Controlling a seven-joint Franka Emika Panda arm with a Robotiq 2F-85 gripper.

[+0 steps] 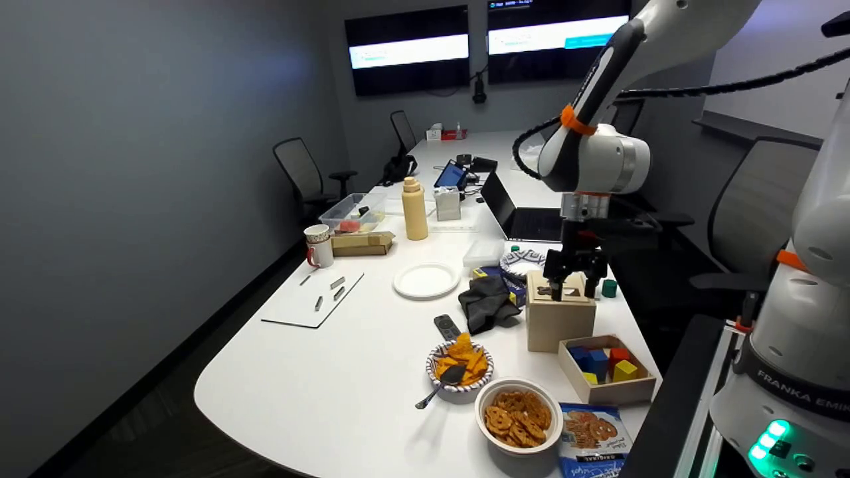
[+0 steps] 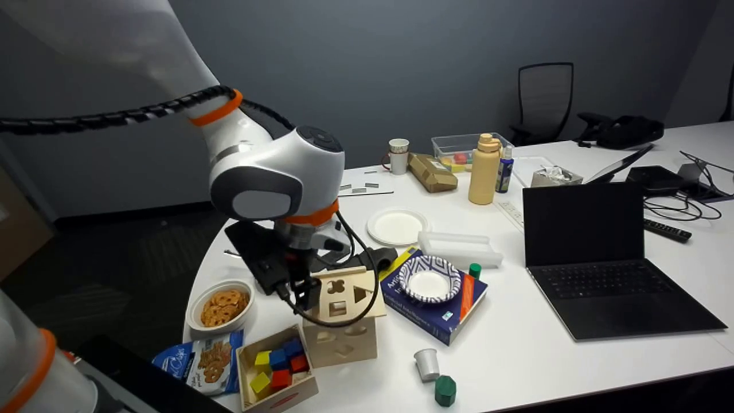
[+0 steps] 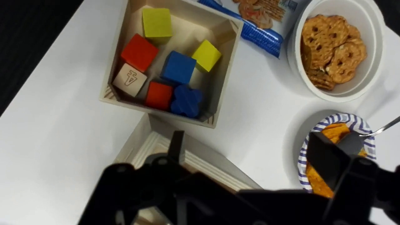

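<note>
My gripper (image 1: 573,290) is open, pointing down over the top of the wooden shape-sorter box (image 1: 559,325). One fingertip stands on either side of part of the box's lid in the first exterior view; contact cannot be told. Cut-out shapes show in the lid (image 2: 347,295) in the second exterior view. In the wrist view the gripper spreads wide, and its dark body hides most of the box. Close by the box, an open wooden tray (image 3: 227,56) holds several coloured blocks, among them a blue cube (image 3: 178,67) and a plain numbered one (image 3: 130,80).
A bowl of pretzels (image 1: 518,419), a chip bowl (image 1: 460,366) with a spoon, and a snack bag (image 1: 594,439) stand near the tray. Beyond the box are a dark cloth (image 1: 487,303), a book (image 2: 440,310) and a laptop (image 2: 619,289). The table's left side has free room.
</note>
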